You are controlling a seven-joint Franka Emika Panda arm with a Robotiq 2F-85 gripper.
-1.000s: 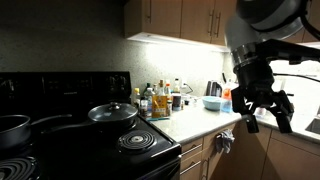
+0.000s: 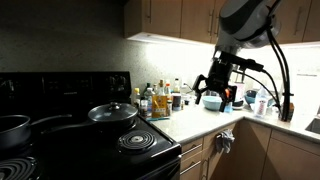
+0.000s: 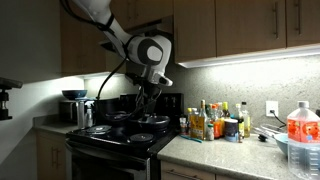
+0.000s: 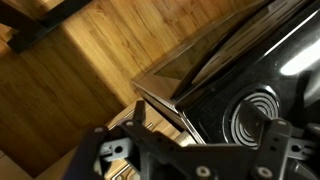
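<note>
In exterior view 1 my gripper (image 2: 208,92) hangs in the air right of the stove, with its fingers apart and nothing visible between them. It is well clear of the lidded pan (image 2: 113,112), which sits on a back burner. A second dark pan (image 2: 12,130) stands at the left of the stove. The wrist view looks down past the gripper's dark parts onto the wooden floor (image 4: 90,70), with the stove's coil burner (image 4: 250,112) at the right. No held object shows there.
Several bottles (image 2: 160,100) crowd the counter corner behind the stove. A pale blue bowl (image 2: 211,102) stands farther right, and a cloth (image 2: 225,140) hangs on the cabinet front. The counter (image 3: 215,152) has free room in front of the bottles. Upper cabinets (image 2: 175,18) overhang it.
Pans and bottles have stayed put.
</note>
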